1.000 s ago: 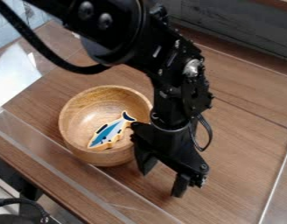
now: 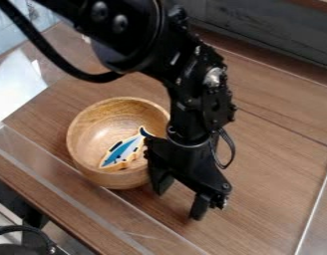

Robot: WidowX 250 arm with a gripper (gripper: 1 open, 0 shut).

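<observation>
A wooden bowl (image 2: pixel 100 122) sits on the table at left of centre. Inside it lies a flat fish-shaped piece (image 2: pixel 123 150), blue and white with dark marks and a pale wooden edge, partly hidden behind the arm. The black arm hangs from the top, and my gripper (image 2: pixel 179 194) points down beside the bowl's right side, low over the table, its fingers apart with nothing seen between them.
The wooden table (image 2: pixel 266 189) has clear room to the right. A clear strip runs along the front left edge, with dark items below it. A grey wall stands at the back.
The arm and gripper have shifted very slightly to the left. The bowl and the fish piece have stayed where they were.
</observation>
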